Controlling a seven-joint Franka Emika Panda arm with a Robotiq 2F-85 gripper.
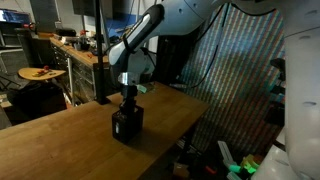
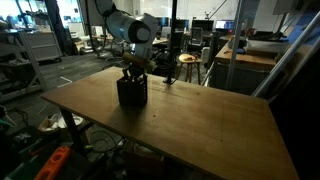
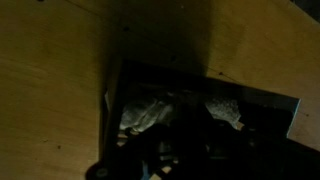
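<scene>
A black open-topped box stands upright on the wooden table, towards its near edge in exterior view 1. My gripper points down into the top of this box. Very little light reaches the wrist view, where the dark gripper overlaps the box opening. Pale, crinkled, shiny material shows inside, close to the fingers. The fingers appear closed on an item there, but its shape and the grip are mostly hidden.
The wooden table is bare to the left of the box in exterior view 1, and its far part is clear too. A dark post rises behind the table.
</scene>
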